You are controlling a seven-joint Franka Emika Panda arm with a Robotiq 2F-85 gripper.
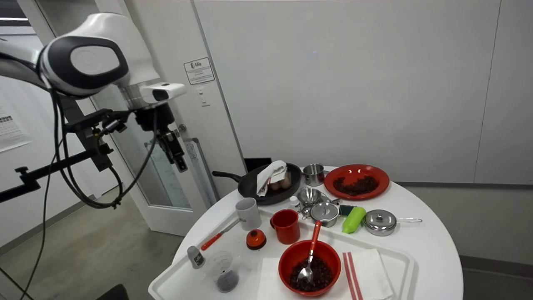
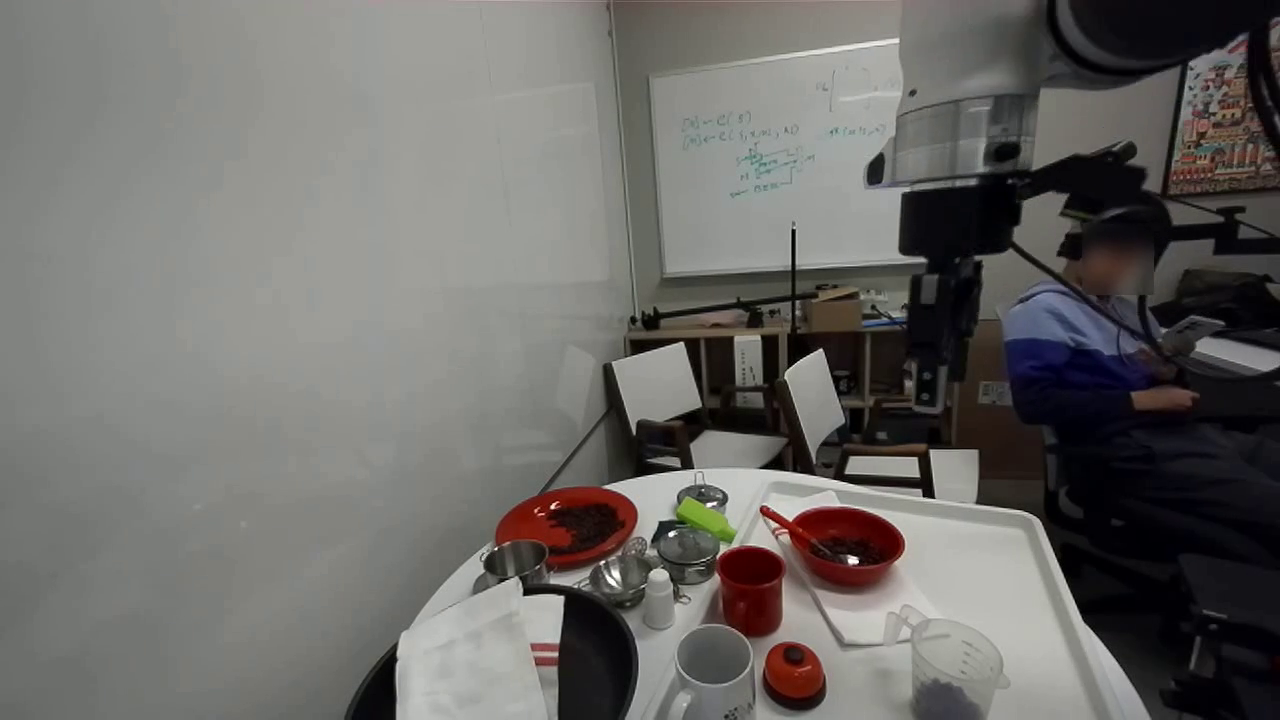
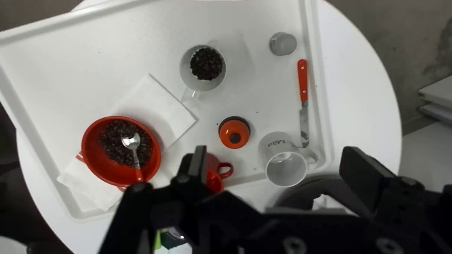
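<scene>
My gripper [image 1: 178, 162] hangs high above the left side of the round table, open and empty. In the wrist view its two dark fingers [image 3: 358, 173] stand wide apart over the tray's edge. Below lie a grey-white mug [image 3: 286, 169], a red mug [image 3: 215, 181] partly hidden by a finger, and a red-and-black timer-like knob [image 3: 234, 133]. A clear measuring cup [image 3: 185, 70] holds dark beans. The red bowl [image 3: 88, 148] has dark beans and a red-handled spoon [image 3: 132, 143] in it. A red-handled knife [image 3: 302, 80] lies beside a small grey shaker [image 3: 284, 44].
All these stand on a white tray [image 3: 123, 31]. Behind it are a black pan [image 1: 248, 186] with a white cloth [image 1: 272, 175], a red plate [image 1: 382, 179] of dark bits, small metal pots [image 1: 313, 175] and a green bottle [image 1: 354, 220]. One tray corner [image 2: 960, 540] is bare.
</scene>
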